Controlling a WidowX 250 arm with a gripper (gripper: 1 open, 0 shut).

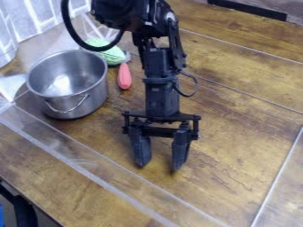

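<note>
My gripper (161, 152) hangs low over the bare wooden table in the middle of the view, its two dark fingers apart with nothing seen between them. To its left stands a steel pot (67, 84) with a wire handle. Behind the pot and arm lie a pink object (124, 76) and a green corn-like object (109, 54), the latter partly hidden by the arm.
A white item (12, 87) lies at the left edge beside the pot. The table (243, 115) is clear to the right and in front. A pale backdrop fills the upper left corner.
</note>
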